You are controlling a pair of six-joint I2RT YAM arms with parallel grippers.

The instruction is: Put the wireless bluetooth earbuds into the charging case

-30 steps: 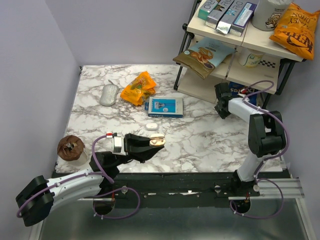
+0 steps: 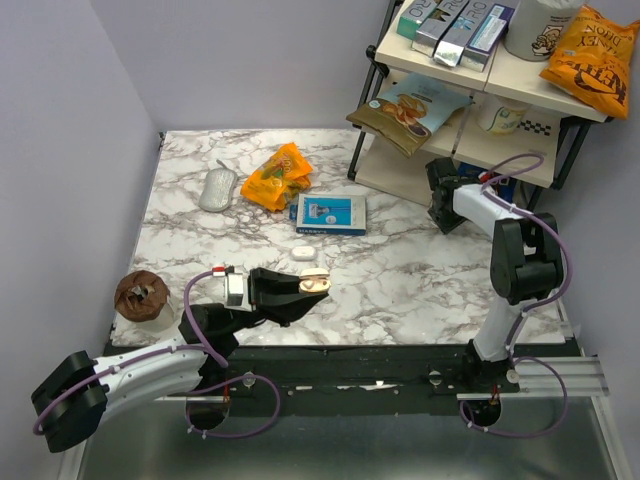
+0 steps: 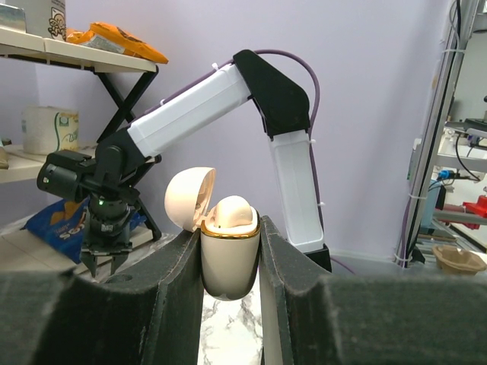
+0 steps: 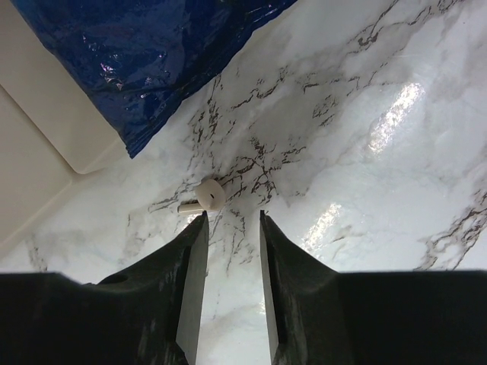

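Observation:
Clamped in my left gripper is the cream charging case (image 3: pixel 230 266), upright with its lid (image 3: pixel 189 196) swung open. One rounded earbud head (image 3: pixel 233 213) shows in the case's mouth; whether the other slot is filled cannot be told. In the right wrist view a pale earbud (image 4: pixel 210 195) lies on the marble table, its stem pointing left. My right gripper stands part open above the table, its fingertips just short of the earbud and a little to its right. Nothing is between its fingers. From the top, the right gripper (image 2: pixel 444 222) hides that earbud.
Close by the earbud are a blue bag (image 4: pixel 152 61) and the cream shelf base (image 4: pixel 46 160). A white oval object (image 2: pixel 303 254), a blue box (image 2: pixel 331 215) and an orange bag (image 2: pixel 277 178) lie on the table.
The right arm has shifted slightly left, its elbow moving in the same direction. The left arm and the case in its gripper stay where they were.

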